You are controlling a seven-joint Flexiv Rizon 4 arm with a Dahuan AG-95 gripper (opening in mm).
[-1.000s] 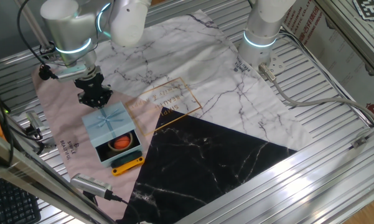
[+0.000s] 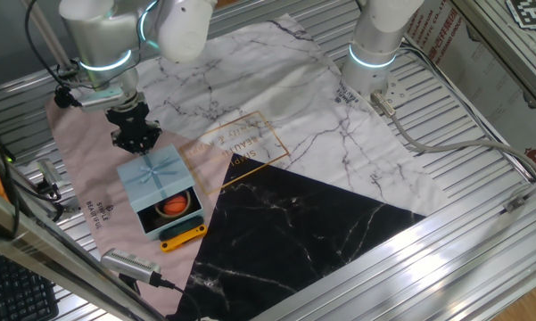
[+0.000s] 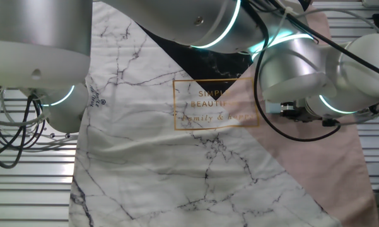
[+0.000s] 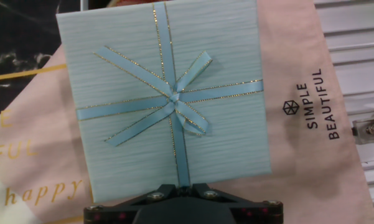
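Observation:
A light blue gift box [image 2: 168, 215] stands on the pink part of the cloth. Its square lid [image 4: 130, 68], tied with a blue gold-edged ribbon bow [image 4: 174, 98], lies shifted toward the arm, so one side of the box is uncovered. Inside that opening an orange ball [image 2: 175, 204] sits by a tan ring. My gripper is shut at the lid's near edge, its fingertips close together where the ribbon runs down; nothing shows between them. In exterior view 1 the gripper [image 2: 140, 145] is just behind the box. Whether it touches the lid I cannot tell.
A yellow tool [image 2: 183, 238] lies against the box's front side. A grey device with a cable [image 2: 132, 265] stands in front on the left. My arm's base [image 2: 372, 62] rises at the back right. The white and black cloth is bare.
The arm has shifted very slightly between a second ago and now. The box, its lid and the yellow tool show no visible movement.

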